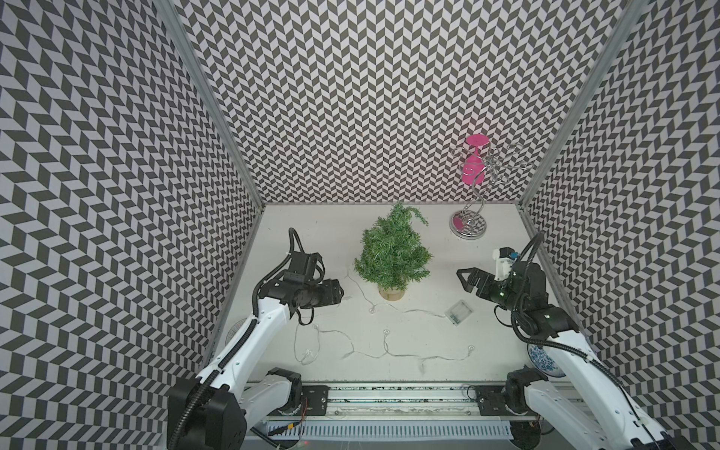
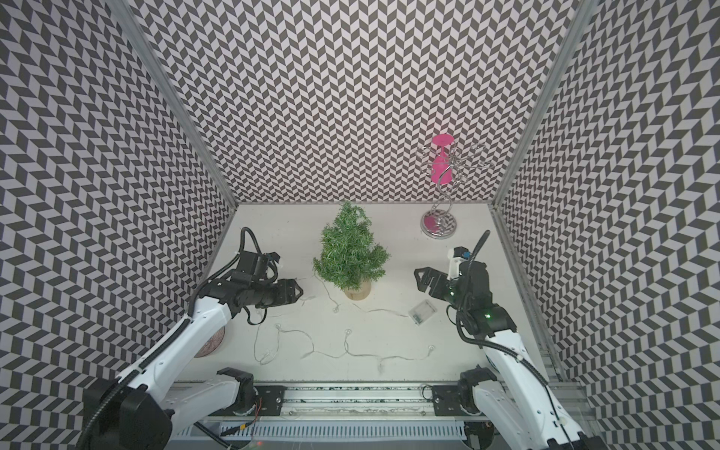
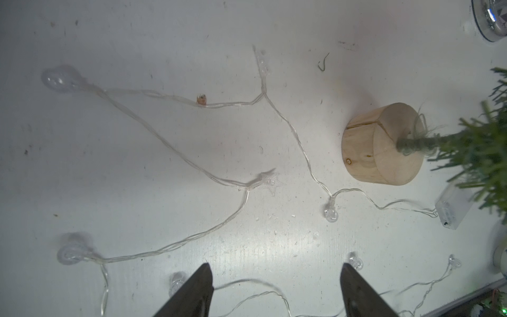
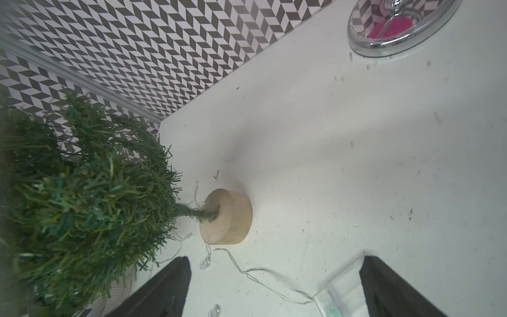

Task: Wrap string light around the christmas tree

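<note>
The green Christmas tree (image 1: 393,243) stands upright on a round wooden base (image 3: 383,145) in the middle of the table. A thin clear string light (image 3: 174,150) lies loose on the tabletop, in front of the tree and to its left, with bulbs (image 3: 331,212) along it. Its wire runs past the base to a clear battery box (image 1: 458,311) right of the tree. My left gripper (image 1: 341,291) is above the string, left of the tree, its fingers (image 3: 192,290) apart and empty. To the tree's right, my right gripper (image 1: 466,279) hangs open and empty, above and behind the battery box.
A shiny metal stand (image 1: 468,224) holding a pink glass (image 1: 474,168) is at the back right. A blue-patterned plate (image 1: 545,360) lies partly under the right arm. Bare table lies behind the tree on the left.
</note>
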